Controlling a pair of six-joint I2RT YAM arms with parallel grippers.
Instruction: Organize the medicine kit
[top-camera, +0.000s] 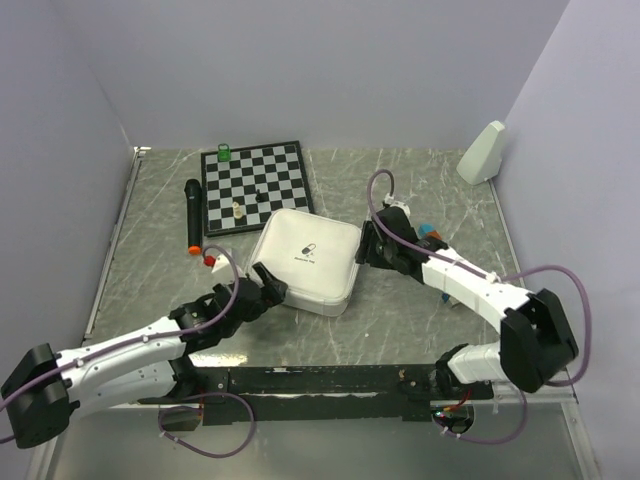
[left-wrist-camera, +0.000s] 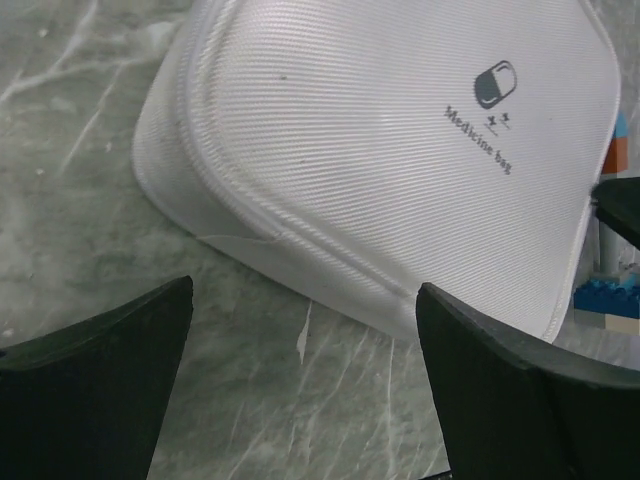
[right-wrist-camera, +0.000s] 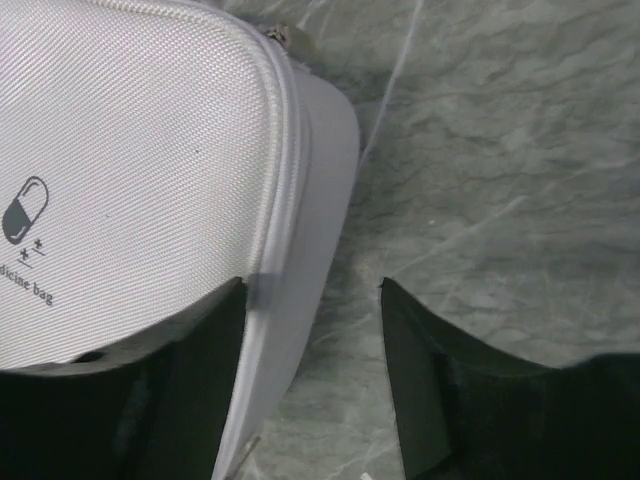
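Observation:
The white medicine bag (top-camera: 310, 262) lies closed on the grey marble table, its pill logo and lettering facing up. My left gripper (top-camera: 273, 282) is open at the bag's front left corner; in the left wrist view its fingers frame the near edge and the table beside it. My right gripper (top-camera: 373, 245) is at the bag's right side near the back corner, part open with nothing gripped, its fingertips straddling the bag's right rim (right-wrist-camera: 285, 230) in the right wrist view.
A checkerboard (top-camera: 275, 175) stands behind the bag, a black microphone (top-camera: 194, 215) at the left, a white object (top-camera: 480, 155) at the back right. Small blue and orange things lie at the right, partly behind my right arm. The back middle right of the table is clear.

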